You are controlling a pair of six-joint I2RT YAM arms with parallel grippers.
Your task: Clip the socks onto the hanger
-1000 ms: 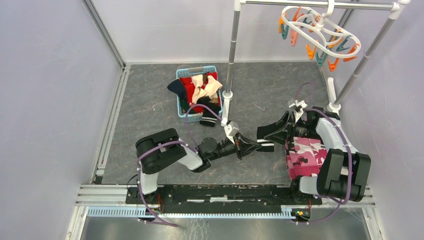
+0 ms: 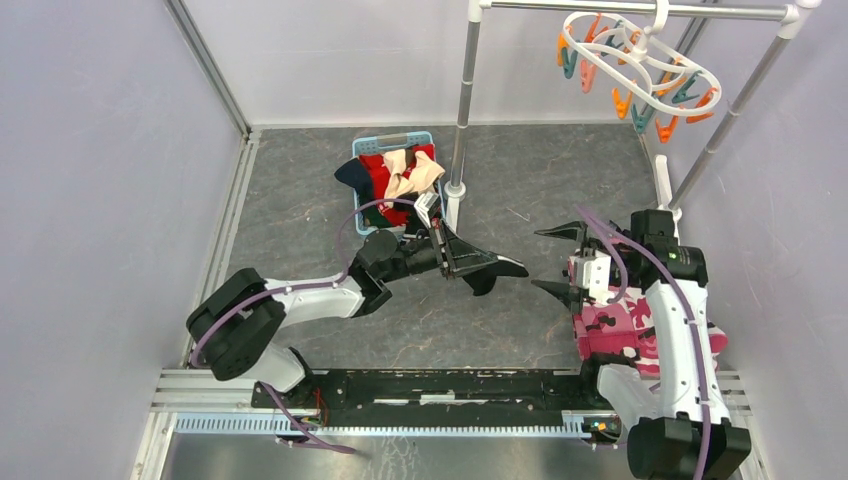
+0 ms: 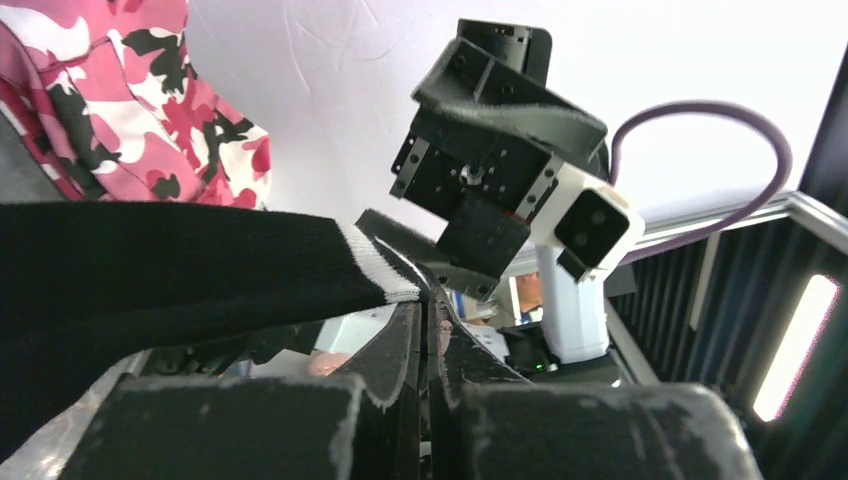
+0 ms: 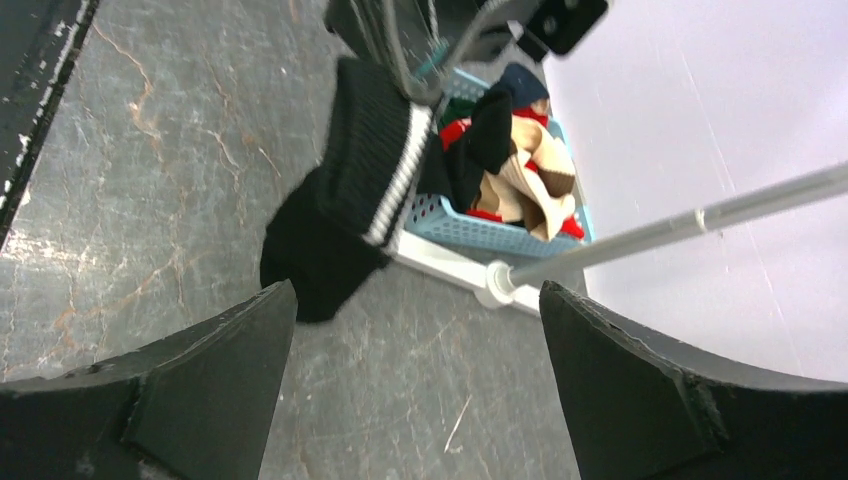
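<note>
A black sock [image 2: 484, 280] with a white stripe near its cuff hangs from my left gripper [image 2: 497, 262], which is shut on the cuff. In the left wrist view the sock [image 3: 190, 265] stretches off to the left, its white band close to the fingertips. My right gripper [image 2: 535, 258] stands open to the right of the sock, apart from it, with nothing between its fingers. The right wrist view has the sock [image 4: 345, 200] dangling beyond its spread fingers [image 4: 200, 390]. At the upper right hangs the white hanger [image 2: 693, 62], with several orange and teal clips around it.
A blue basket [image 2: 362, 217] of red, cream and dark socks stands behind the left arm. The rack's post [image 2: 465, 110] rises beside it. Pink camouflage cloth [image 2: 610, 335] lies under the right arm. Grey floor [image 2: 520, 160] is clear between the rack's posts.
The right gripper has opened off the sock, which now hangs from the left gripper alone. My left arm has moved left and slightly up; the right arm has turned.
</note>
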